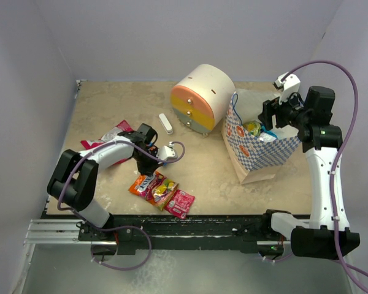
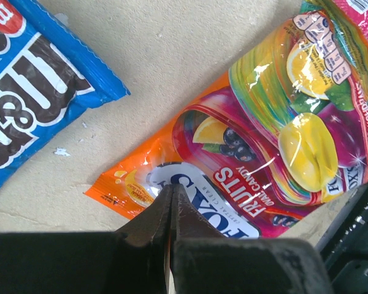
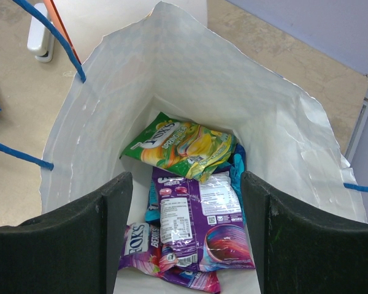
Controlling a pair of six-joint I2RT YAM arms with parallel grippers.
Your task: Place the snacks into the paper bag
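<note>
An orange Fox's fruit candy bag [image 2: 257, 147] lies flat on the table under my left gripper. That gripper's fingers meet above the bag's printed label with nothing between them. A blue M&M's bag [image 2: 37, 92] lies beside it, and a pink packet [image 1: 180, 203] touches its far end. Over the mouth of the paper bag [image 1: 257, 156] my right gripper hangs open and empty. Inside the paper bag are a green-yellow packet [image 3: 183, 147] and purple packets [image 3: 202, 223]. Red packaging [image 1: 124, 127] lies partly behind the left arm.
A white cylinder with coloured drawers [image 1: 203, 97] stands at the back, left of the paper bag. Near it lies a small white object [image 1: 165, 124]. Bare table [image 1: 205, 168] stretches between the candy and the paper bag. Blue cord handles [image 3: 54, 38] cross the bag's rim.
</note>
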